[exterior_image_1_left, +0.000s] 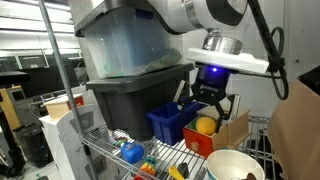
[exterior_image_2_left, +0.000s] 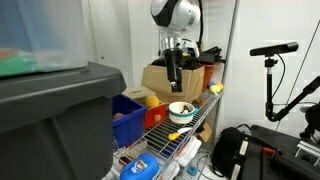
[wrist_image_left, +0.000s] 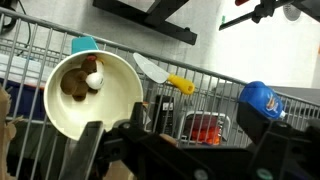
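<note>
My gripper (exterior_image_1_left: 207, 106) hangs above the wire rack with its two black fingers well apart and nothing between them. In exterior view 2 the gripper (exterior_image_2_left: 182, 82) is above the white bowl (exterior_image_2_left: 181, 110). Seen from the wrist, the bowl (wrist_image_left: 113, 105) is left of the fingers and holds a few small brown and white-and-red items. A knife with a yellow handle (wrist_image_left: 181, 84) lies on the rack beside it. To the right is a blue round object (wrist_image_left: 261, 98), and a red item (wrist_image_left: 205, 128) shows below the wires.
A blue bin (exterior_image_1_left: 172, 121) and a box with an orange ball (exterior_image_1_left: 206, 126) stand at the back of the rack. Large dark tote boxes (exterior_image_1_left: 132, 103) are stacked at the left. A brown cardboard box (exterior_image_1_left: 299, 125) rises at the right. Rack wires (wrist_image_left: 235, 88) form a low edge.
</note>
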